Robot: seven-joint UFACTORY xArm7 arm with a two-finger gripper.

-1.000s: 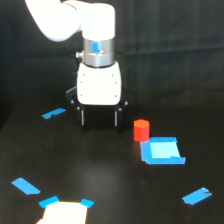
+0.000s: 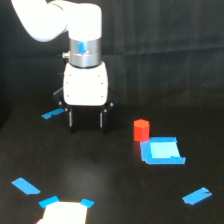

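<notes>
My gripper [image 2: 87, 122] hangs above the dark table, left of centre in the camera view. Its two fingers stand wide apart, and nothing shows between them. To its right a small red block [image 2: 141, 130] sits on the table, clear of the fingers. Just beyond the block's lower right lies a pale square [image 2: 164, 148] edged with blue tape. Whether the block touches the tape's corner is too small to tell.
A pale object [image 2: 65, 213] is cut off by the bottom edge, with blue tape at its corners. Strips of blue tape [image 2: 26, 187] lie at the left and blue tape [image 2: 196, 196] at the lower right. The table's middle is bare.
My gripper has shifted a little to the left, away from the red block. The block and the taped square have stayed where they were.
</notes>
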